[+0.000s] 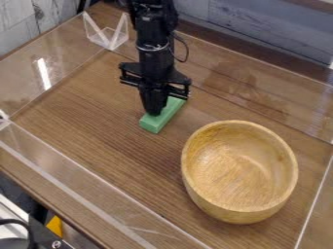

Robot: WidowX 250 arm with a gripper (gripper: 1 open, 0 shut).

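The black gripper [156,99] reaches down from the top of the view, its tip low over a green rectangular block [162,119] on the wooden table, hiding the block's upper part. The fingertips look close together; whether anything is between them is hard to see. A large tan bowl [239,170] stands right of and below the block.
The wooden tabletop [78,165] is clear to the left and at the back right. Clear plastic pieces lie at the left edge and top left. Dark cables show at the bottom left corner.
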